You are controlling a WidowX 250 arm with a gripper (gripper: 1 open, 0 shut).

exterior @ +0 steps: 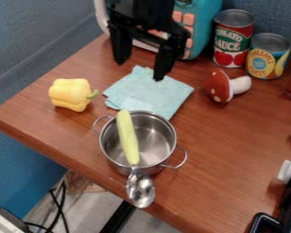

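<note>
My black gripper (141, 56) hangs open at the top centre, above a folded light-blue cloth (148, 91), with nothing visible between its two fingers. Below the cloth stands a steel pot (155, 153) with two handles, with a spoon's pale yellow-green handle lying across it. The spoon's metal bowl sticks out at the pot's front. A yellow pepper (70, 92) lies to the left, and a red-capped mushroom (224, 86) to the right of the cloth.
A tomato can (232, 41) and a second can (267, 58) stand at the back right, beside a teal object (199, 23). A black appliance (282, 205) sits at the right edge. The wooden table (233, 146) is clear right of the pot; its left edge drops off.
</note>
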